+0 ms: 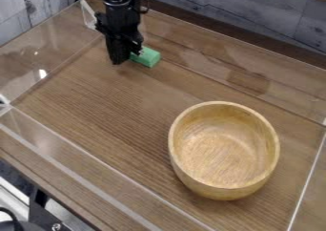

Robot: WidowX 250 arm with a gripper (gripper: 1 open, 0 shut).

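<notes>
The black robot gripper (pixel 121 53) hangs down near the back left of the wooden table, beside a small green block (pixel 143 56). Its fingertips are low at the block's left side; whether they are open, shut or touching the block is too small to tell.
A large pale yellow round bowl (pixel 223 154) fills the front right of the table. The middle and left of the surface are otherwise clear. Dark edges and a cable lie beyond the table's left side.
</notes>
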